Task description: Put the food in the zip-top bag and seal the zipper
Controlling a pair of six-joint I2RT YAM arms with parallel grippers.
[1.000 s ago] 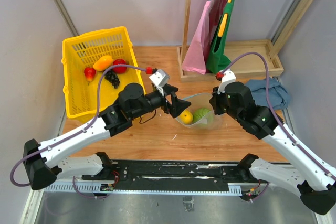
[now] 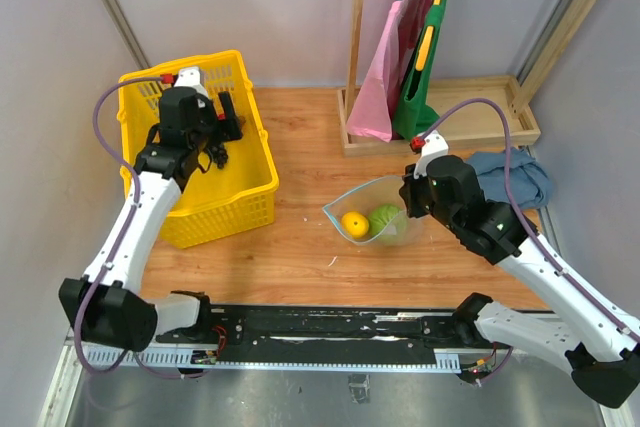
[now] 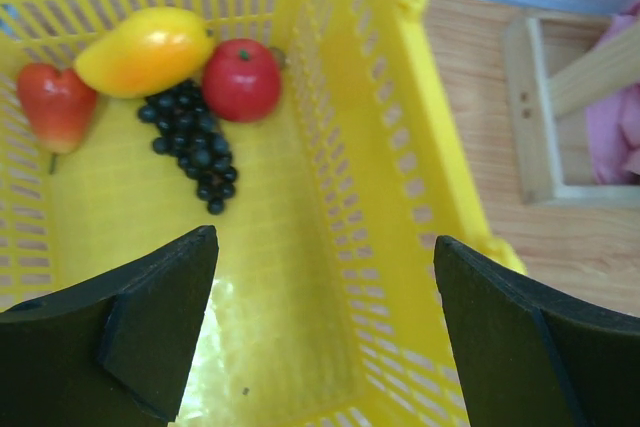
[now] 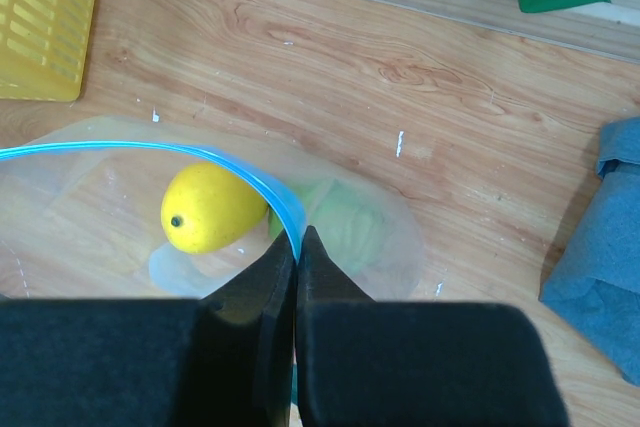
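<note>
My left gripper stands open over the yellow basket (image 3: 420,107), fingers empty. Below it in the left wrist view lie a red pear (image 3: 55,107), a mango (image 3: 145,52), a red apple (image 3: 240,79) and dark grapes (image 3: 200,147). The clear zip bag (image 4: 90,207) with blue zipper holds a yellow fruit (image 4: 210,202) and a green round item (image 4: 345,227), seen through plastic. My right gripper is shut on the bag's zipper edge at the top of its curve.
A wooden stand (image 2: 470,127) with hanging pink (image 2: 378,87) and green (image 2: 420,87) fabric items stands at the back. A folded blue cloth (image 4: 600,247) lies right of the bag. Bare table separates basket and bag.
My left arm has swung from beside the bag leftward and back over the basket. The right arm and bag look unchanged.
</note>
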